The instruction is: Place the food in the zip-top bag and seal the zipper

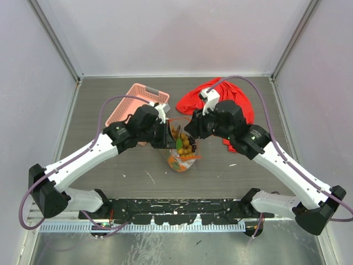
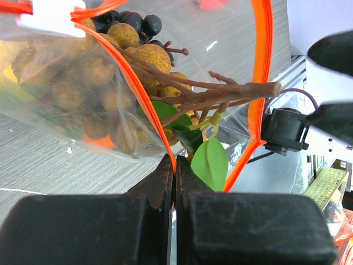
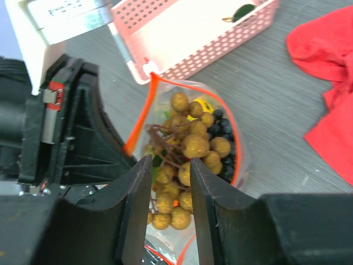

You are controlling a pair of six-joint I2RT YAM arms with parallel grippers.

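Note:
The clear zip top bag (image 1: 179, 163) stands mouth-up mid-table, its orange zip edges spread apart. Inside it show brown round fruits (image 3: 195, 146) on twigs, dark grapes (image 3: 225, 130) and something yellow. A thick brown stem (image 2: 242, 90) and green leaf (image 2: 209, 164) lie between the zip edges at the mouth. My left gripper is shut on one orange zip edge, beside the leaf. My right gripper is above the bag's right side, its fingers parted with no bag film visibly between them; the fruit shows beyond the gap.
A pink basket (image 1: 119, 110) sits behind the bag to the left, with a dark green item (image 3: 243, 12) at its rim. Red cloth (image 1: 238, 98) lies at the back right. Bare table stretches in front and to both sides.

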